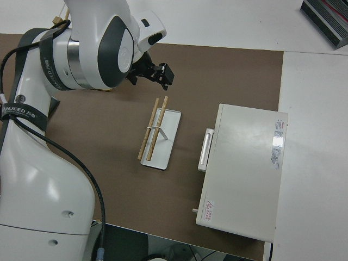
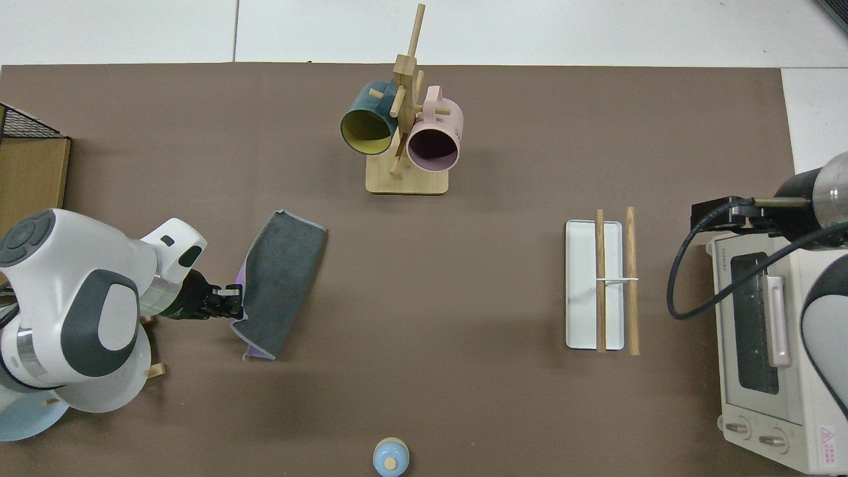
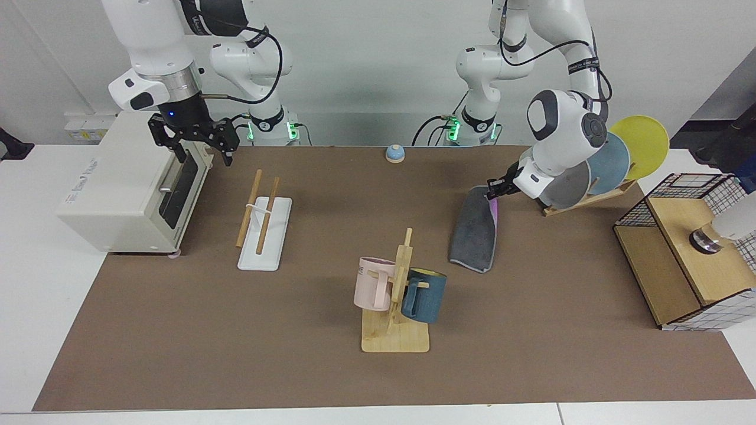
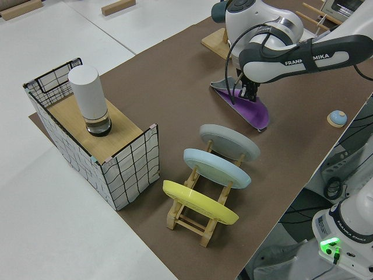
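Observation:
My left gripper [image 2: 230,299] is at the end of the left-side arm in the top view, against a grey-and-purple cloth [image 2: 278,278]; in the right view it meets the purple side [image 4: 250,111]. Its fingers are hard to make out. My right gripper [image 1: 160,76] hangs over the white oven [image 1: 239,174] at the right; the front view does not show clearly whether anything is between its fingers. A blue mug [image 2: 367,119] and a pink mug [image 2: 435,139] hang on a wooden tree [image 2: 407,187].
A white board with two wooden rods [image 2: 580,286] lies right of centre. A plate rack with plates [image 4: 201,201] and a wire shelf [image 4: 125,169] stand at the left end. A small blue round object [image 2: 391,461] is at the near edge. The middle is clear.

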